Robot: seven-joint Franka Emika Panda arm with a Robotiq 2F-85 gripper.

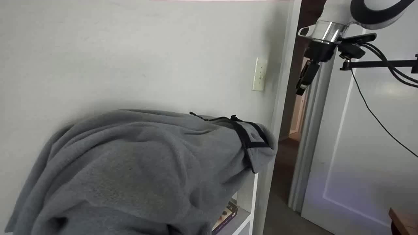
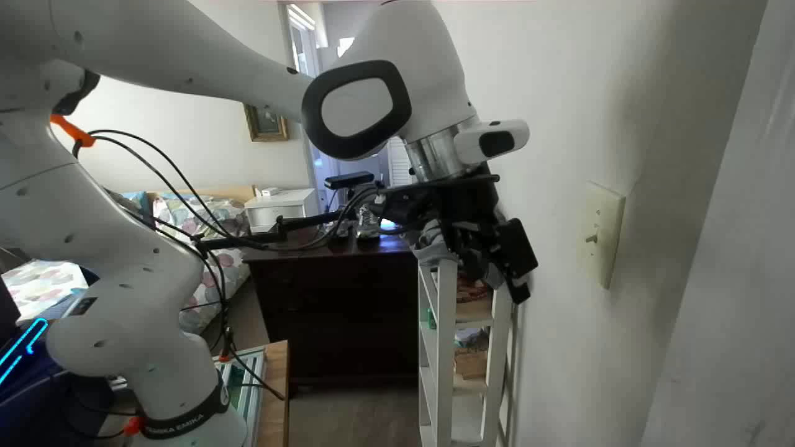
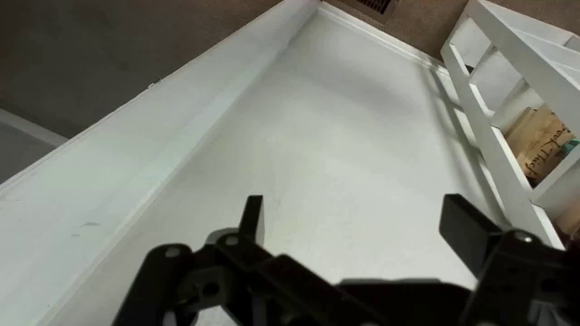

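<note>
My black gripper stands open in the wrist view, its two fingers wide apart and only bare wall seen between them. In exterior view 1 the gripper [image 1: 301, 89] hangs tilted downward at the upper right, in front of the doorway and clear of everything below. A light switch [image 1: 259, 74] is on the wall to its left. Seen from exterior view 2, the gripper [image 2: 522, 279] is close to the wall, with the light switch [image 2: 602, 234] to its right and apart from it. The switch does not show in the wrist view.
A grey fleece [image 1: 137, 168] with black trim covers the top of a white shelf [image 1: 250, 195]. The white shelf [image 2: 445, 350] stands below the gripper, holding books and other items. A dark dresser [image 2: 335, 320] is behind. The wall [image 1: 156, 51] above the fleece is clear.
</note>
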